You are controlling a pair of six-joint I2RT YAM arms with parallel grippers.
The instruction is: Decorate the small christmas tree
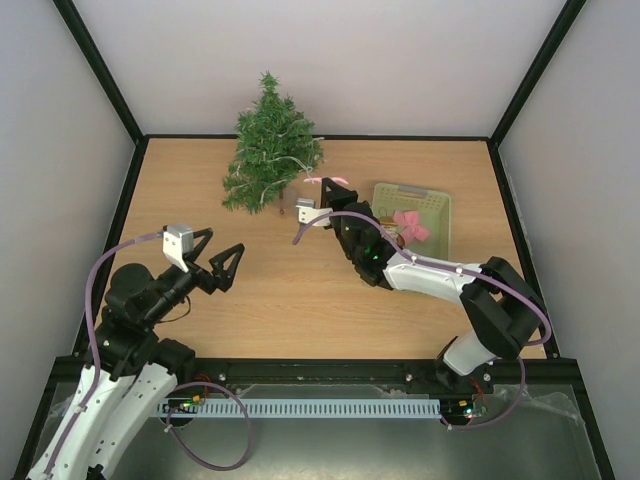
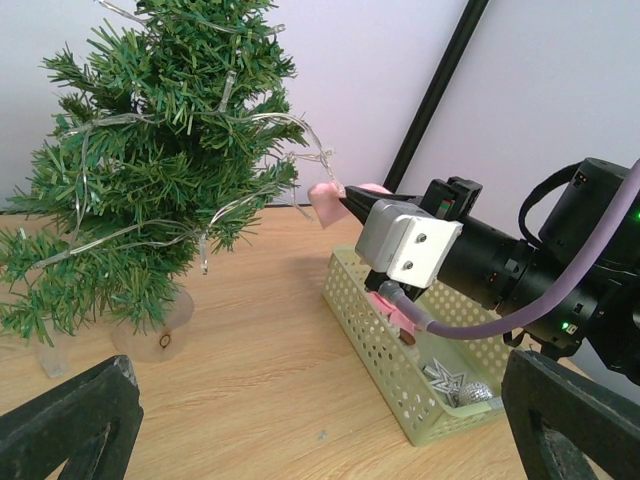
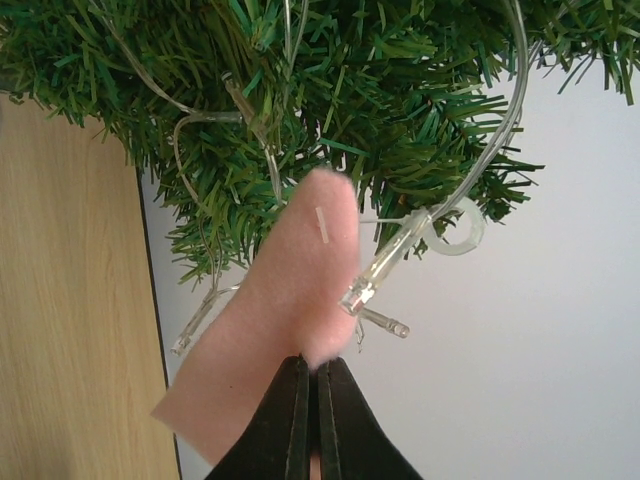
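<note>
The small green tree (image 1: 265,150) (image 2: 160,130) stands at the back, wound with clear string lights (image 3: 395,255). My right gripper (image 1: 330,185) is at the tree's right side, shut on a pink felt piece (image 3: 270,300), held just in front of the branches and light strands; whether it rests on a branch I cannot tell. My left gripper (image 1: 228,265) is open at the front left, facing the tree, with nothing between its fingers.
A green perforated basket (image 1: 437,210) (image 2: 400,400) sits right of the tree, holding a pink bow (image 1: 411,226) and silver ornaments (image 2: 450,385), partly under my right arm. The middle and front of the table are clear.
</note>
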